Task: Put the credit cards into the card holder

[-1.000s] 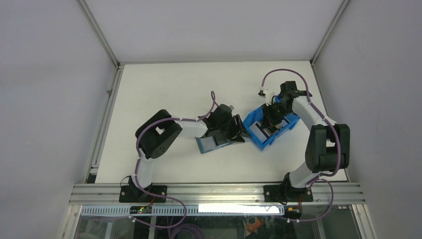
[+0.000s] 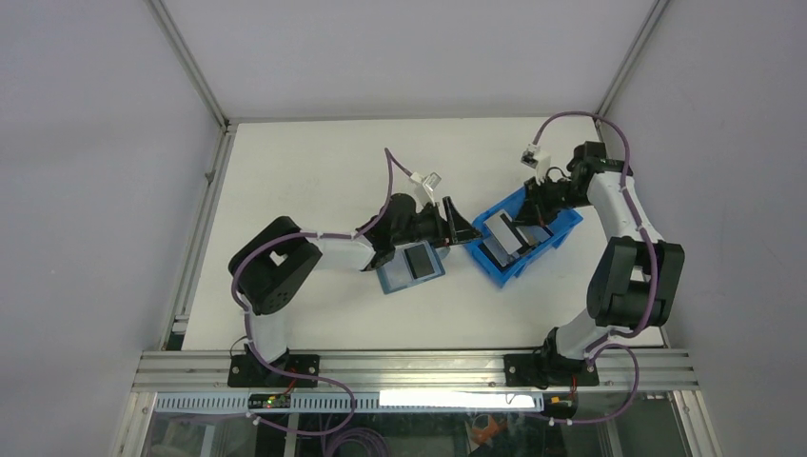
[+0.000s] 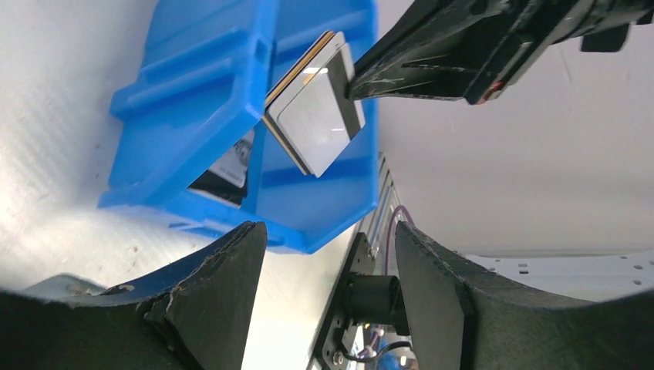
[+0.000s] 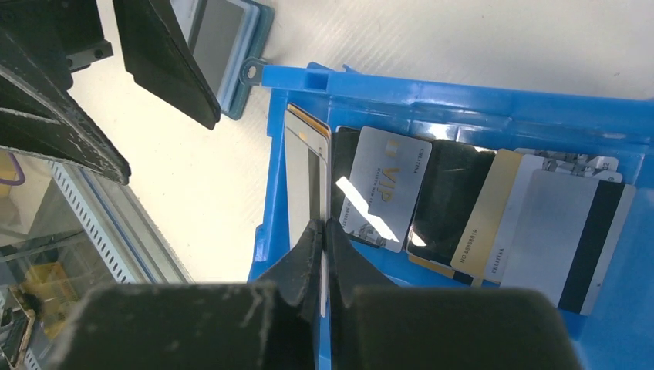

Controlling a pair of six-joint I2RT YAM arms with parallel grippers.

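My right gripper is shut on a small stack of cards [image 4: 298,169], white with a dark stripe and a gold one among them. Seen in the left wrist view, this stack is raised and tilted above the blue box, pinched at one edge by the right fingers [image 3: 416,69]. Other cards [image 4: 451,196], silver, black, gold and white, lie overlapping inside the box. My left gripper is open and empty, just left of the box. A flat blue-grey card holder [image 2: 411,268] with a dark panel lies below the left gripper in the top view.
The blue box [image 2: 506,278] has raised walls and sits at the right of the white table, angled. Both arms meet near its left end. Bare table [image 2: 333,162] lies behind and left of the left arm.
The left gripper has shifted slightly back, and its fingers are spread wider. My right gripper has moved right and a little back over the box, and a white card under it now shows farther back.
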